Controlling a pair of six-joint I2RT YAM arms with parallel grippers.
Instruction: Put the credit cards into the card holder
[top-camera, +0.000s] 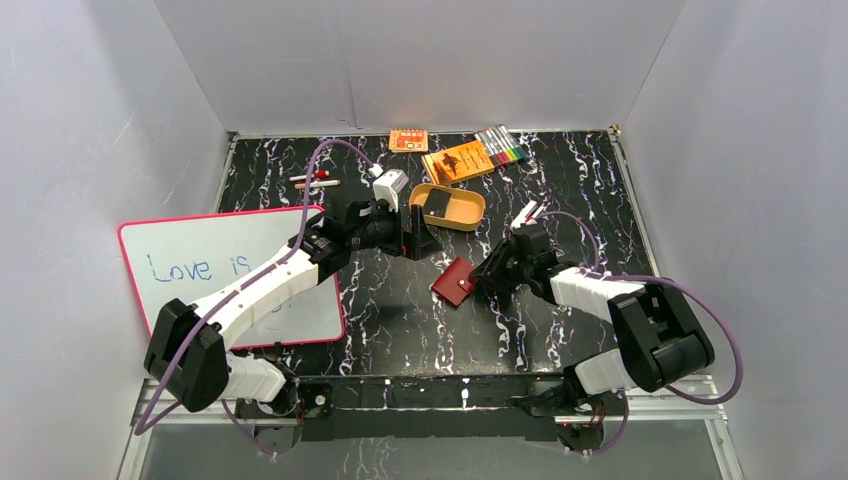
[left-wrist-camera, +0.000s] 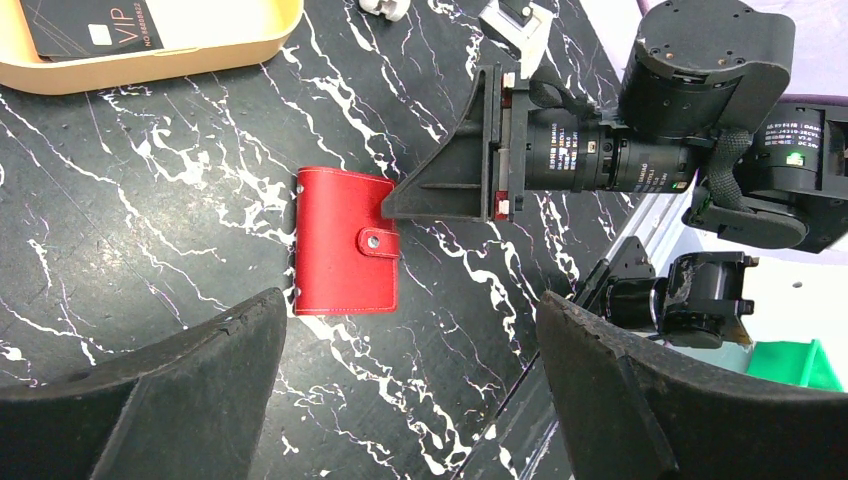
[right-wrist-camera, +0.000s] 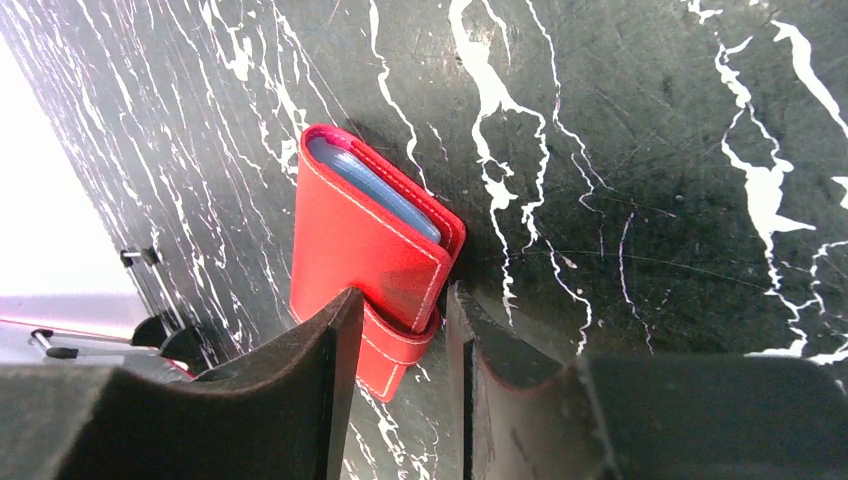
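A red card holder (top-camera: 455, 283) with a snap strap lies closed on the dark marble table. Its clear inner sleeves show at the edge of the holder (right-wrist-camera: 365, 235) in the right wrist view. Around the snap-strap side, the fingertips of my right gripper stand apart, the left one close against the red cover and a gap at the right one. Black VIP cards (left-wrist-camera: 95, 28) rest inside the tan tray (top-camera: 470, 220). My left gripper (top-camera: 424, 236) hangs open and empty, with the holder (left-wrist-camera: 335, 245) below and beyond its fingers.
At the back lie an orange book (top-camera: 457, 162), coloured markers (top-camera: 500, 146) and a small notebook (top-camera: 408, 140). A whiteboard (top-camera: 230, 280) covers the left side, under my left arm. The table in front of the holder is clear.
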